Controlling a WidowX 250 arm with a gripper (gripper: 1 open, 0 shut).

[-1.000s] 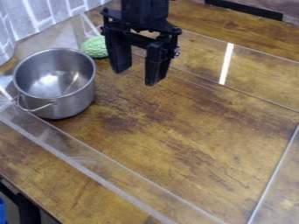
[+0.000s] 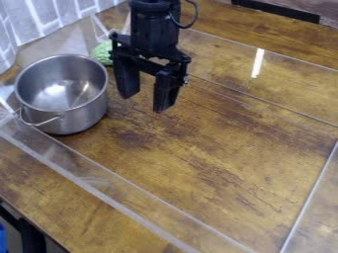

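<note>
My black gripper (image 2: 148,84) hangs over the wooden table near the top centre, its two dark fingers spread apart, with nothing visible between them. It is just right of a large steel pot (image 2: 62,91) with a wire handle at the left. A pale green object (image 2: 103,49) lies behind the pot, partly hidden by my arm.
The wooden table (image 2: 224,168) is clear to the right and in front. Clear plastic or taped edges run along its sides. A blue item (image 2: 11,237) shows at the lower left corner.
My gripper has moved a little to the left, toward the pot, and somewhat down in the view. The pot has not moved.
</note>
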